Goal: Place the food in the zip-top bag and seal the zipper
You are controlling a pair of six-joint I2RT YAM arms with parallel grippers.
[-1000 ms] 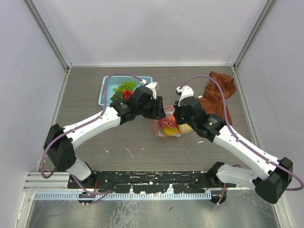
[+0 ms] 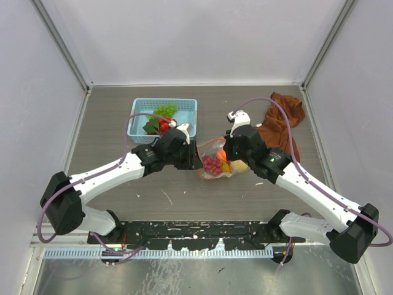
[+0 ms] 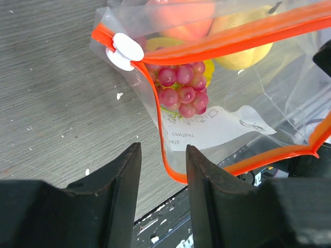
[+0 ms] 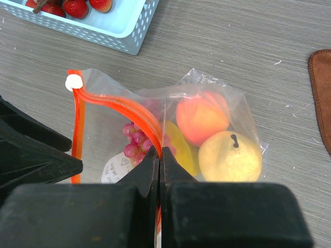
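Note:
The clear zip bag [image 4: 239, 108] lies with its orange-edged mouth open toward the left. Inside are pink grapes [image 3: 183, 85], an orange-red peach [image 4: 201, 118], a round yellow pear [image 4: 230, 156] and a yellow piece [image 4: 181, 147] partly hidden by the grapes. My right gripper is shut on the bag's orange rim. A white zip slider [image 3: 124, 50] sits at one corner of the mouth. My left gripper is part open at the left side of the mouth, the orange edge showing between its fingers; I cannot tell whether they touch it.
A light-blue basket [image 2: 136, 120] behind the left arm holds green grapes [image 2: 165, 110] and strawberries [image 4: 76, 8]. A brown cloth [image 2: 287, 114] lies at the back right. Tabletop in front of the bag is free.
My left gripper has drawn back from over the bag to its left side and sunk lower. The grapes have come into clear view in the bag. The right arm has stayed still.

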